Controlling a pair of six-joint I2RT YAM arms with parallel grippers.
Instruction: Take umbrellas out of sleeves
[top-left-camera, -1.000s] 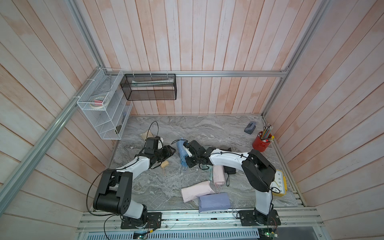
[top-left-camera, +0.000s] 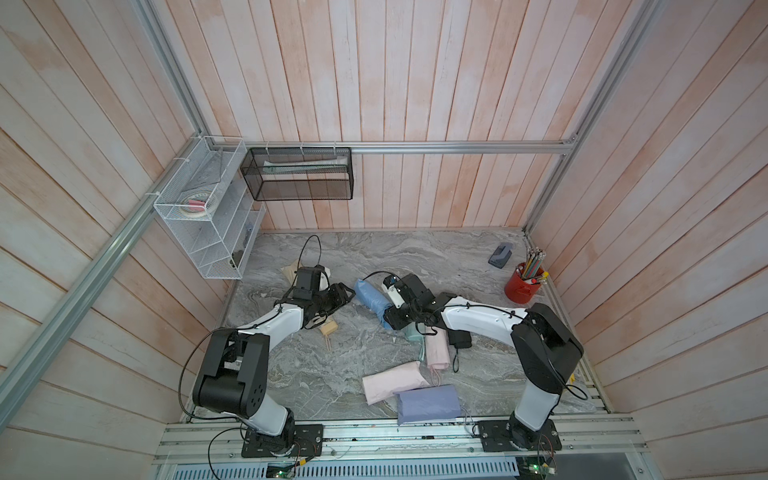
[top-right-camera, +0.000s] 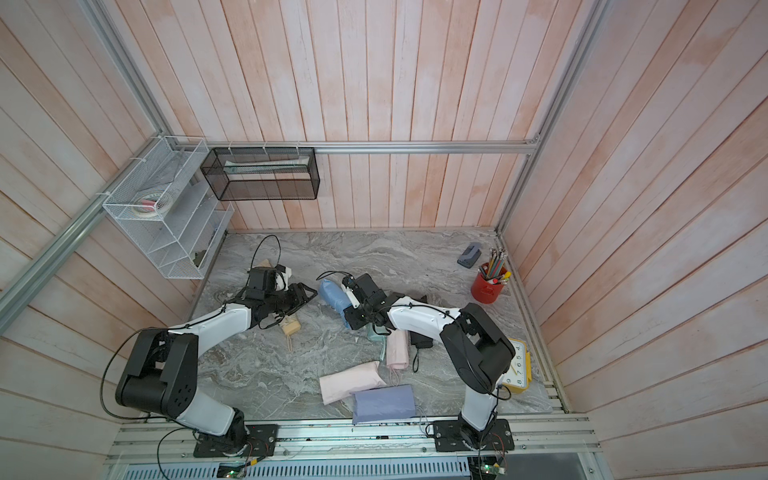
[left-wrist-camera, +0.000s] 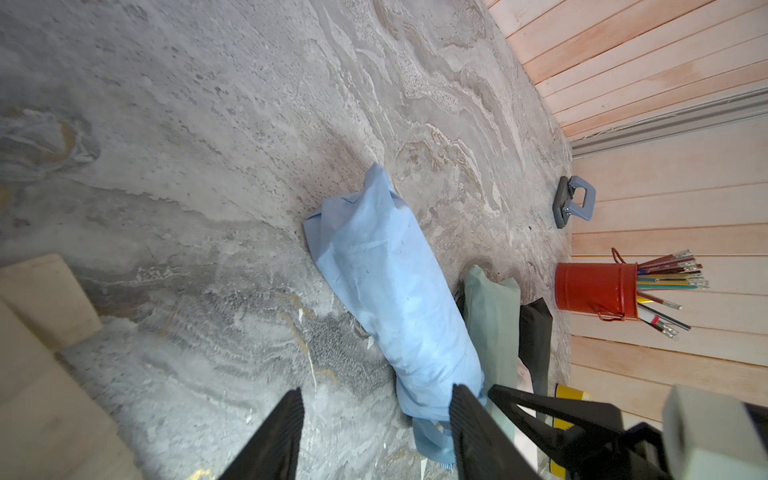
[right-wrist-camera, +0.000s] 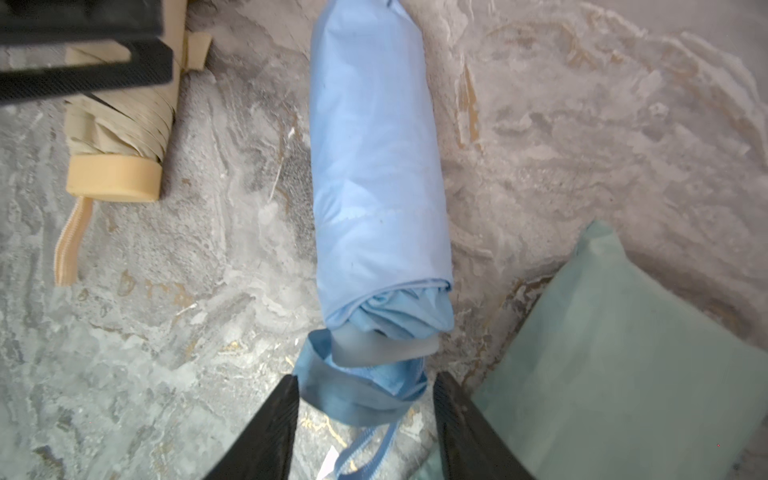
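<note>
A light blue umbrella, its sleeve bunched round the handle end, lies on the table between the two arms. Past the handle hangs a loose blue band with a thin strap. My right gripper stands open just beyond that end, its fingers either side of the band without gripping it. Left of the umbrella, my left gripper is open and empty. A beige umbrella lies beneath the left arm. To the right are a green sleeve or umbrella, a pink one and a black one.
A flat pale pink sleeve and a lavender one lie at the front edge. A red cup of brushes and a grey hole punch stand at the back right. Bare table stretches across the back.
The blue umbrella has turned, its near end swinging to the right. My right gripper has moved right with that end. The left arm has shifted slightly.
</note>
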